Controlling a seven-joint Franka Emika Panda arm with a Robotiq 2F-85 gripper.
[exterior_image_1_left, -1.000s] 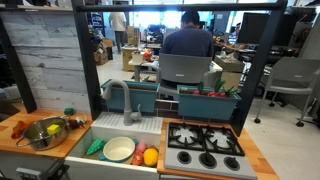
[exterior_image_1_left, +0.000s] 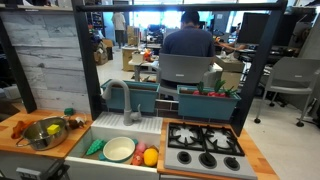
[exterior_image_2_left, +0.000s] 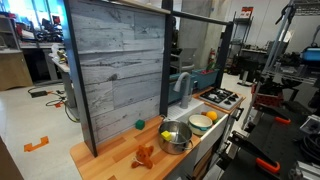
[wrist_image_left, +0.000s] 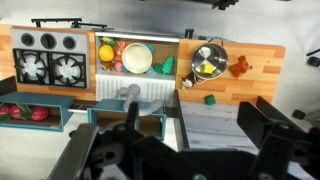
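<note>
My gripper hangs high above the toy kitchen in the wrist view. Its dark fingers (wrist_image_left: 127, 148) are wide apart at the bottom of that view, with nothing visible between them. Below is a metal pot (wrist_image_left: 209, 61) with a yellow item (wrist_image_left: 208, 69) inside, standing on the wooden counter (wrist_image_left: 255, 85). To its left in the wrist view, the sink (wrist_image_left: 165, 88) holds a cream bowl (wrist_image_left: 136, 59), an orange fruit (wrist_image_left: 106, 53), red pieces and green pieces. Exterior view 2 has the pot (exterior_image_2_left: 175, 136) near the middle, clear of the dark arm.
A stove (exterior_image_1_left: 208, 150) with two black burners sits right of the sink. The grey faucet (exterior_image_1_left: 126, 100) rises behind it, and blue bins (exterior_image_1_left: 207, 106) stand at the back. An orange-brown item (wrist_image_left: 239, 66) and a small green one (wrist_image_left: 210, 100) lie near the pot.
</note>
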